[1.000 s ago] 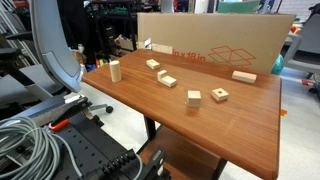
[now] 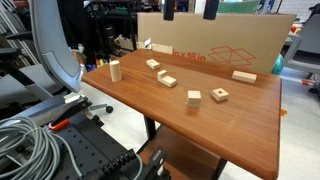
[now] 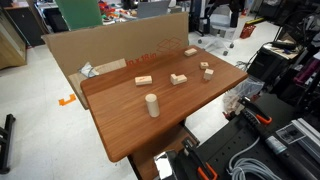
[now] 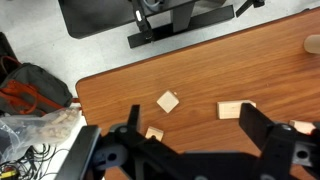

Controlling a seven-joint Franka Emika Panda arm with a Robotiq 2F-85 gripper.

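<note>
Several pale wooden blocks lie spread over a brown table (image 2: 240, 125). A cube (image 2: 193, 98) sits toward the near side, with a flat square block (image 2: 220, 95) just beyond it. Farther back rests a rectangular block (image 2: 244, 76). A two-part or stepped block (image 2: 167, 80) is near the middle, and another small block (image 2: 153, 64) lies behind it. Upright at the left stands a cylinder (image 2: 115, 71). High over the table, my gripper (image 2: 190, 15) is open, its two dark fingers wide apart and empty. The wrist view looks down on a cube (image 4: 168, 101) and a rectangular block (image 4: 236, 109).
A cardboard sheet (image 3: 110, 48) stands along the table's far edge. On the near side are a black base (image 2: 85, 145) and a coiled grey cable (image 2: 28, 150). A clear plastic bag (image 4: 45, 130) lies off the table's edge. Much of the tabletop is bare.
The blocks have stayed where they were.
</note>
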